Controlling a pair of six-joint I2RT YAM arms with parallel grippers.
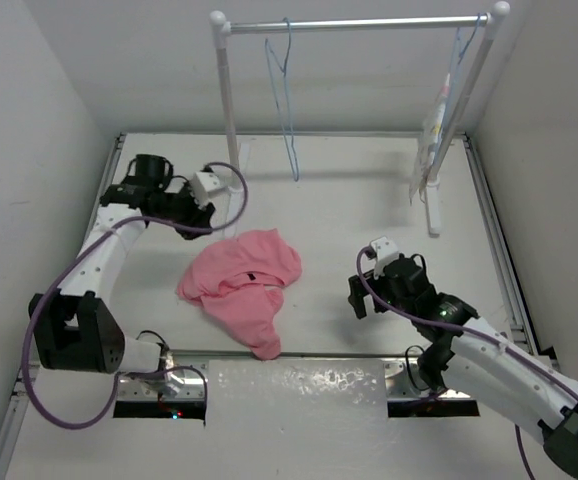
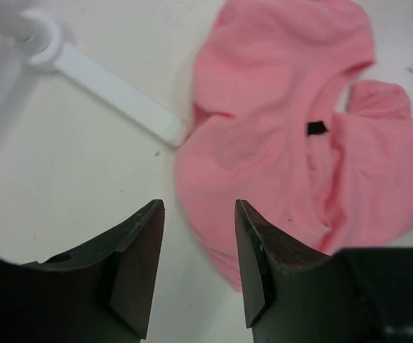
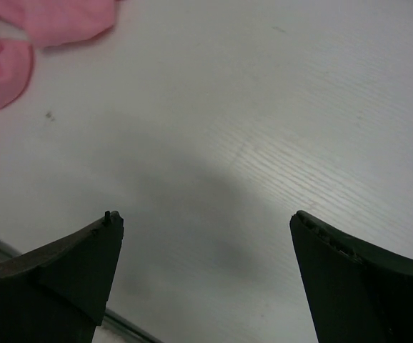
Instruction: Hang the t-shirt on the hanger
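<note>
The pink t-shirt point(image 1: 239, 275) lies crumpled on the table, left of centre, with a small dark tag showing on it. Just behind and left of it, above the table, is my left gripper point(image 1: 207, 222); its fingers are apart and hold nothing. In the left wrist view the shirt point(image 2: 256, 157) spreads beyond the fingertips. A blue hanger point(image 1: 287, 100) hangs empty from the rack's rail point(image 1: 359, 24). On the right side, my right gripper point(image 1: 357, 290) is open and empty above bare table, and the shirt's edge point(image 3: 71, 21) shows at its view's upper left.
The rack's left foot point(image 2: 113, 93) stands close behind the shirt. On the right, another hanger bears a pale garment point(image 1: 429, 140) near the right post. Table between shirt and right gripper is clear.
</note>
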